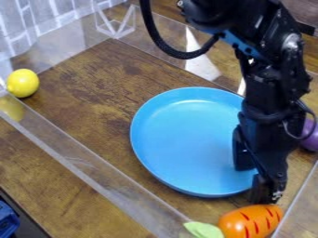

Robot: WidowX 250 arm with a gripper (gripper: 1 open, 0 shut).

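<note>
My black gripper (258, 175) reaches down over the right side of the blue plate (177, 142), its fingers open and low near the plate's right rim. An orange carrot toy (252, 220) with a pale green top lies just below the gripper, in front of the plate. A purple object (310, 138) is partly hidden behind the arm at the right edge.
A yellow ball-like object (22, 82) sits at the far left by the clear wall (87, 172) that borders the wooden surface (93, 98). A blue item is at the bottom-left corner. The wood left of the plate is clear.
</note>
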